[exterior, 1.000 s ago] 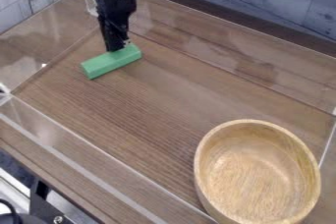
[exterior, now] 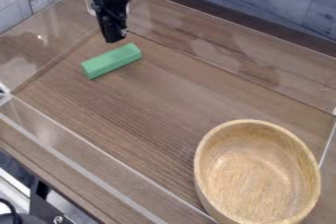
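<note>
A flat green rectangular block (exterior: 110, 61) lies on the wooden table, in the upper left part of the view. Just above it, the black gripper (exterior: 114, 29) hangs from the arm at the top, apart from the block. Its fingertips are small and dark, and whether they are open or shut cannot be made out.
A round light wooden bowl (exterior: 256, 169) stands at the lower right. The middle and upper right of the table (exterior: 184, 100) are bare. Walls border the table at the back and upper left, and cables show past its lower left edge.
The gripper has risen and moved slightly back, away from the green block. The block lies where it was.
</note>
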